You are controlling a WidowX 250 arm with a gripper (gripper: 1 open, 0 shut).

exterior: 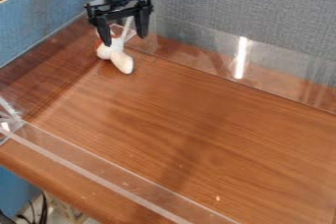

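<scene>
At the back left of the wooden table, my black gripper (122, 34) hangs open, its fingers spread above a white plush-looking object (120, 58) that lies on the table near the corner. The object's upper part is partly hidden behind the gripper, so what it is exactly is unclear.
The wooden table (197, 130) is bare across the middle and right. A blue padded wall (33, 41) bounds the left, and a grey wall (250, 17) with a clear strip along its foot bounds the back. Cables show at the lower left, off the table.
</scene>
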